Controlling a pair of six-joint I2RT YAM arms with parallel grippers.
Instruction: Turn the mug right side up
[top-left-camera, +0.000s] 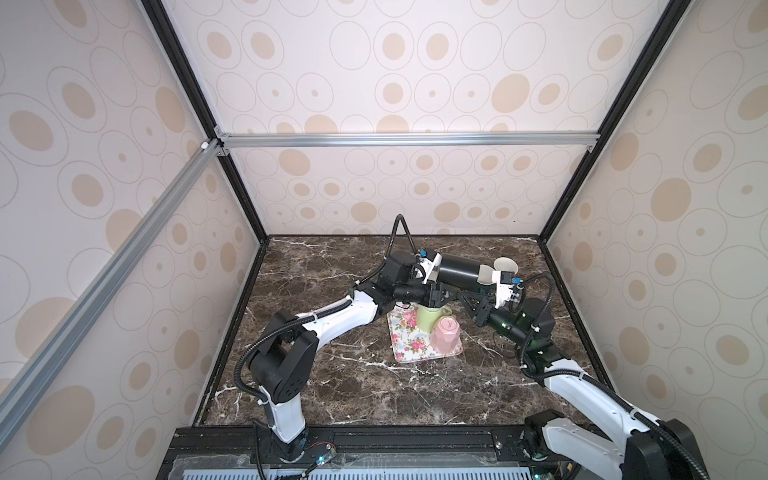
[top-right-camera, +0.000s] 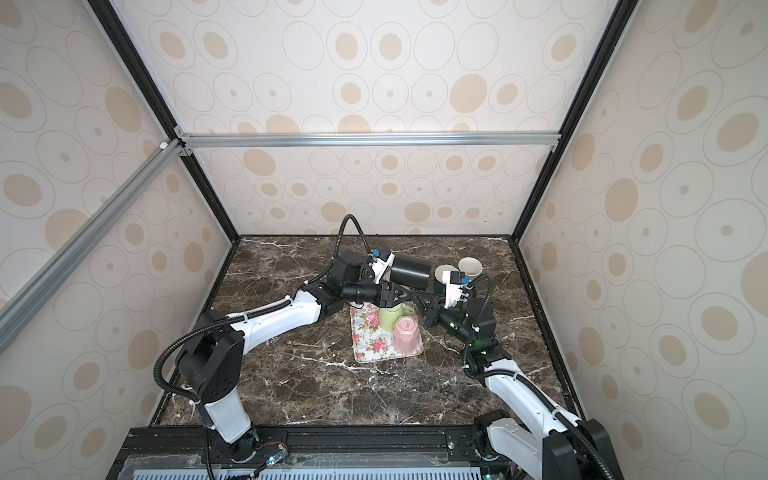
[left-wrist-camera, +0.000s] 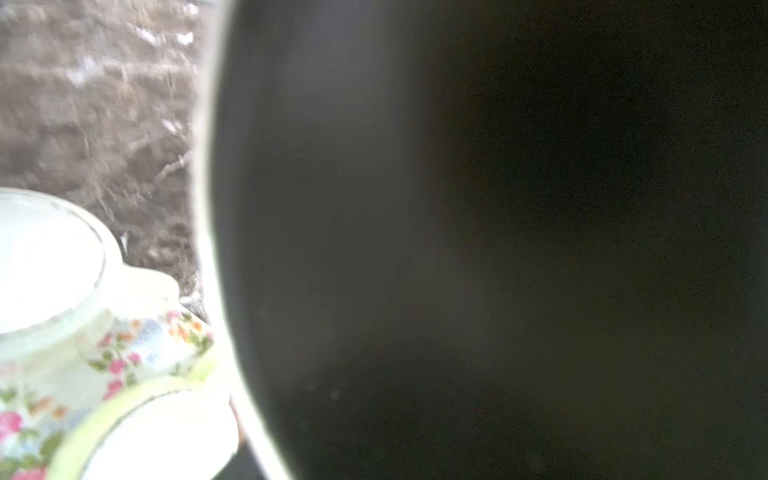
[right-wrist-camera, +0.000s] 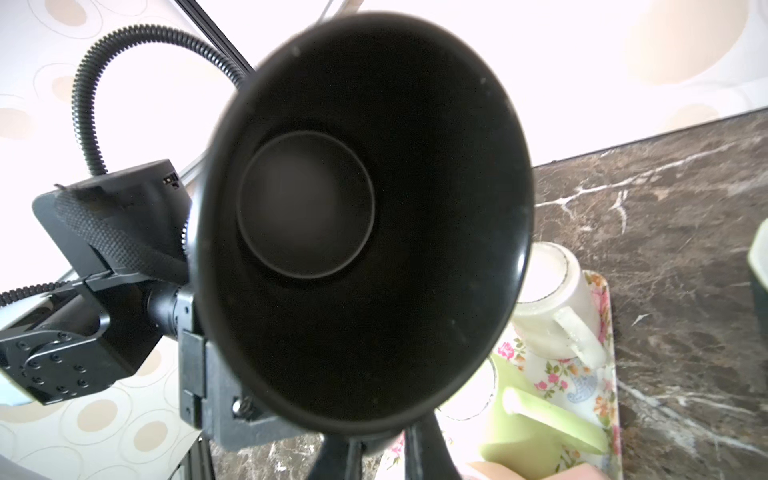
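Note:
A black mug (top-left-camera: 459, 272) lies sideways in the air between my two arms, above the tray. The right wrist view looks straight into the open mouth of the mug (right-wrist-camera: 448, 200). Below it, the dark fingers (right-wrist-camera: 425, 452) of my right gripper (top-left-camera: 465, 295) are shut on the mug near its lower side; the exact contact is hidden. My left gripper (top-left-camera: 446, 295) is beside the mug's lower left side, and its fingers are too hidden to read. In the left wrist view, the dark mug (left-wrist-camera: 480, 240) with a pale edge fills most of the picture.
Underneath is a floral tray (top-left-camera: 401, 352) bearing a green mug (top-left-camera: 429, 319), a pink mug (top-left-camera: 445, 334) and a white mug (right-wrist-camera: 552, 308). Pale-rimmed cups (top-right-camera: 470, 265) stand behind my right arm. The table's front left is clear.

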